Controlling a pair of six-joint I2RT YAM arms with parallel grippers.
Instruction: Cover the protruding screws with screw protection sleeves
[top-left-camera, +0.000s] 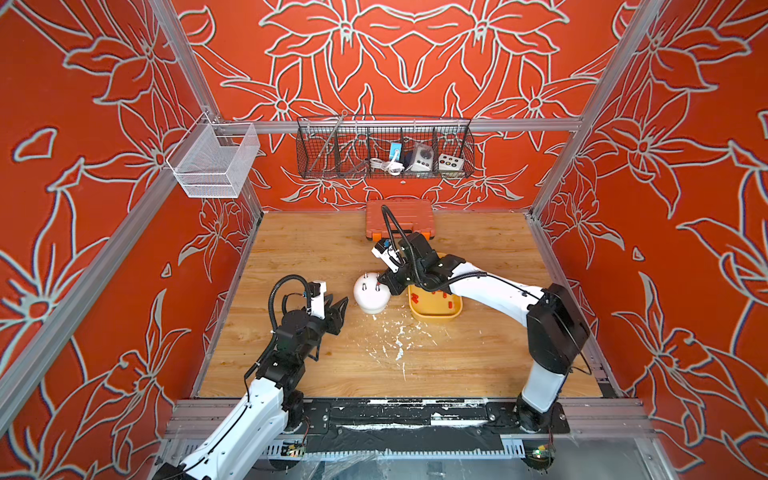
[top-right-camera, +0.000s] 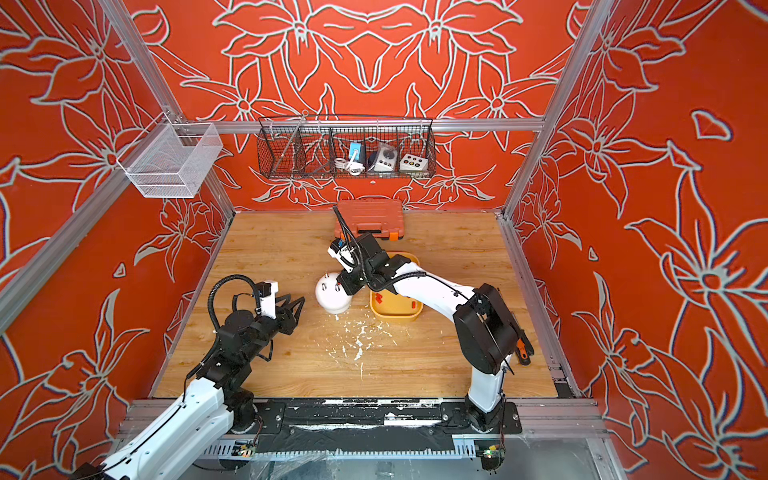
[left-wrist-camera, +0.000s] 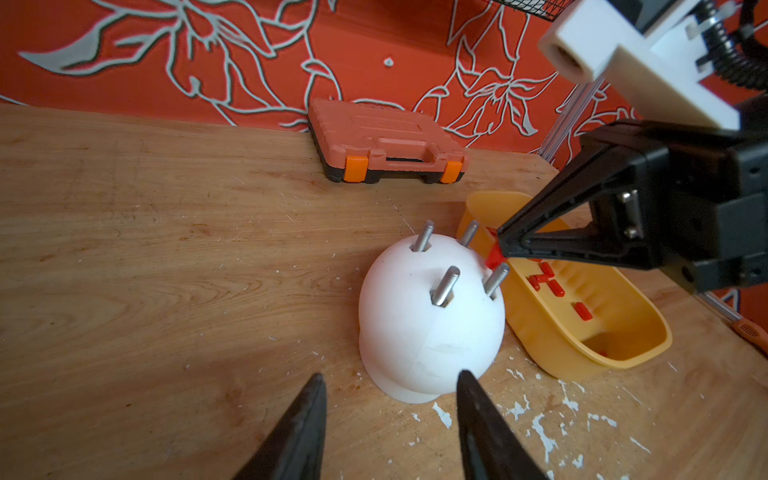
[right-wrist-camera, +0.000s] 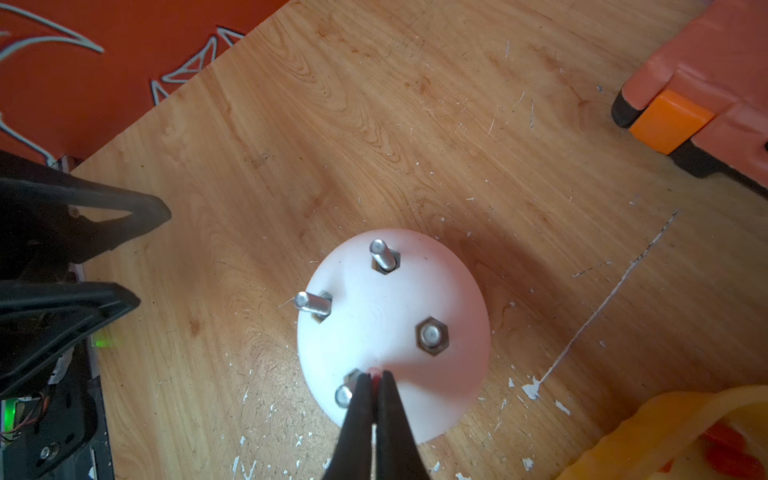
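A white dome (left-wrist-camera: 404, 320) with several bare upright screws (left-wrist-camera: 445, 285) stands mid-table (top-left-camera: 372, 297). My right gripper is at its right side beside a screw, fingertips together on a small red sleeve, partly hidden in the right wrist view. My left gripper is left of the dome, pointing at it, fingers apart with nothing between them. The yellow tray (left-wrist-camera: 640, 336) right of the dome holds several red sleeves (left-wrist-camera: 557, 288).
An orange toolbox (left-wrist-camera: 380, 132) lies at the back. An orange-handled tool (top-right-camera: 524, 348) lies at the right edge. A wire basket (top-left-camera: 352, 144) hangs on the back wall. The table's left part is clear around my left arm.
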